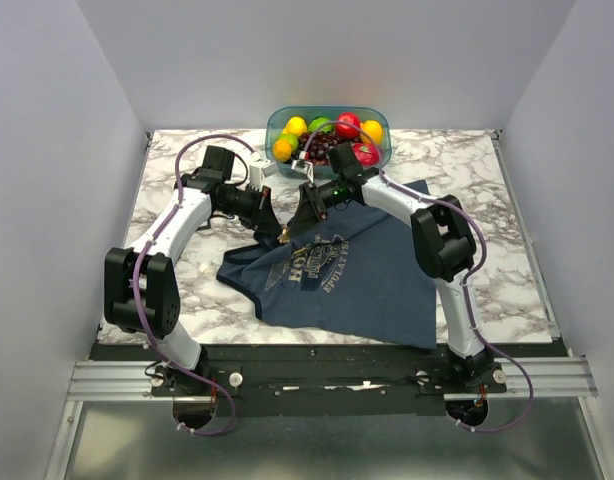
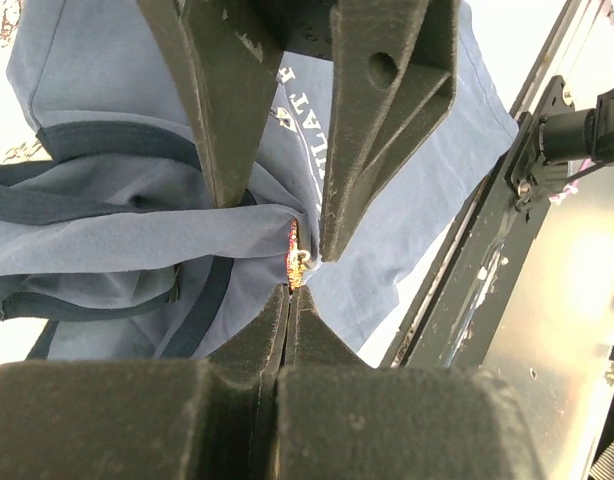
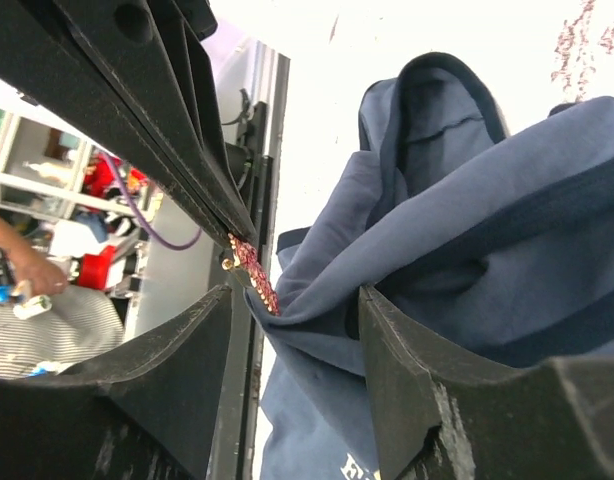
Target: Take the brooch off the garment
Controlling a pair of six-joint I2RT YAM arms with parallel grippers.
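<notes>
The slim brooch (image 2: 294, 256), red and gold, lies against a raised fold of the dark blue garment (image 3: 457, 230). My left gripper is shut with its tips on one end of the brooch; in the right wrist view that end (image 3: 239, 245) meets the left tips. My right gripper stands part open, one finger on either side of the fold, with fabric passing between. Seen from the left wrist, the right fingers (image 2: 372, 130) straddle the cloth just beyond the brooch. From above, both grippers meet over the garment's left upper part, and the brooch shows only as a small gold spot.
Behind the garment stands a clear blue bin (image 1: 382, 170) of fruit, close to the right arm's wrist. The marble table (image 1: 477, 190) is bare at the right and front left. Both arms are very near each other.
</notes>
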